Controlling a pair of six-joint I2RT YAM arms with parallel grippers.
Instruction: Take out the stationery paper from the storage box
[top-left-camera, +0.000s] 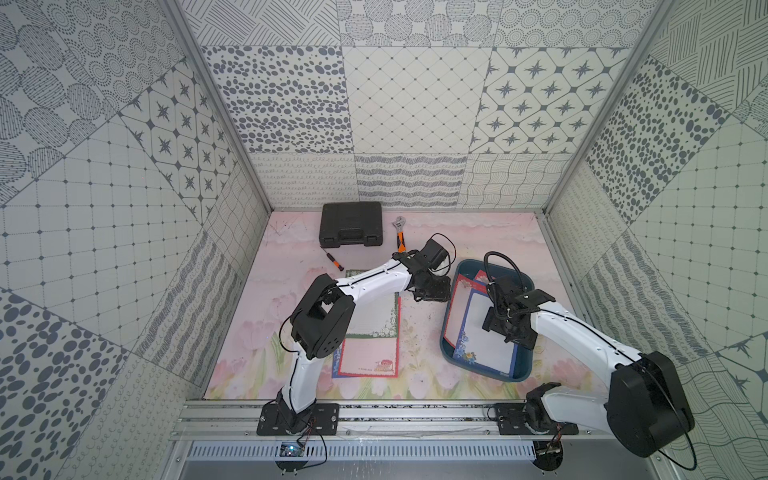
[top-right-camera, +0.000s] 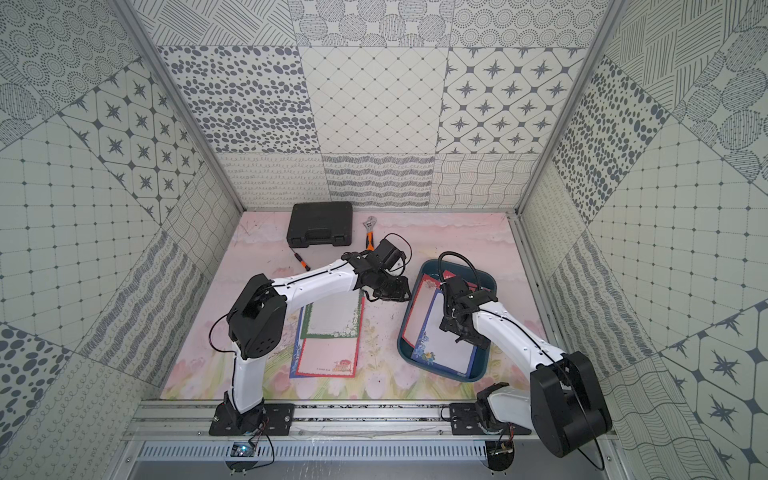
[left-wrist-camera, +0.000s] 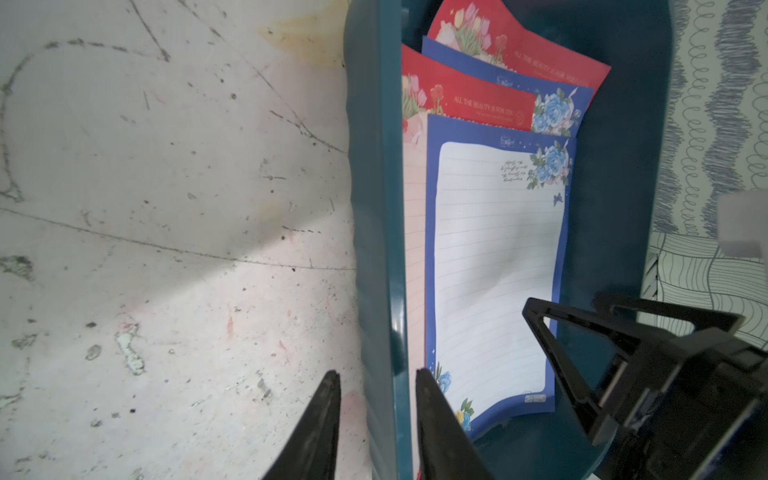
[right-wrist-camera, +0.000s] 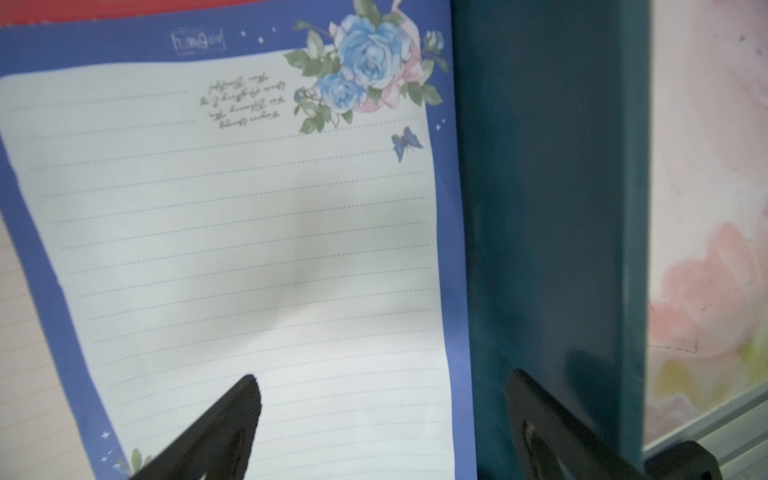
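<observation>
Inside the dark teal storage box (top-left-camera: 449, 359) lies a blue-bordered lined paper (top-left-camera: 484, 340), partly over red-bordered paper (top-left-camera: 456, 308); more red and blue sheets show at its far end in the left wrist view. My left gripper hangs near the box's left wall, its fingers part open, with the rim seen between the fingers and no paper held. Over the blue-bordered sheet, my right gripper stands wide open with nothing between its fingers. Whether its tips touch the paper I cannot tell.
On the table to the left, a green-bordered sheet (top-left-camera: 372, 321) overlaps a pink sheet (top-left-camera: 369, 356). A black case (top-left-camera: 351, 223), a wrench (top-left-camera: 400, 232) and an orange-handled tool (top-left-camera: 333, 261) are at the back. Bare table separates these sheets from the box.
</observation>
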